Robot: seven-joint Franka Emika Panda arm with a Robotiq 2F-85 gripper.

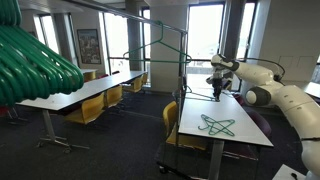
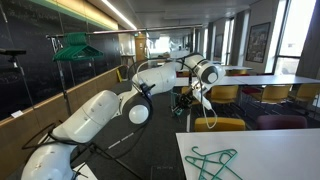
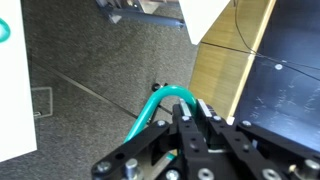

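Observation:
In the wrist view a green plastic hanger (image 3: 148, 108) curves up to my gripper, which is shut on its bent end. The rest of that hanger drops out of sight behind the gripper body. Exterior view 1 has the gripper (image 1: 217, 88) above the far part of the white table, too small there to make out its fingers. Two green hangers, or one twisted pair, lie crossed on the table nearer the camera (image 1: 215, 127); the same pile of hangers (image 2: 212, 162) is seen in exterior view 2.
A dark metal rack (image 1: 183, 75) carries a single green hanger (image 1: 158, 42), with several more green hangers (image 1: 35, 70) bunched in the left foreground. Yellow chairs (image 1: 172, 115) line the white table (image 1: 200, 112). Bare floor lies to the left.

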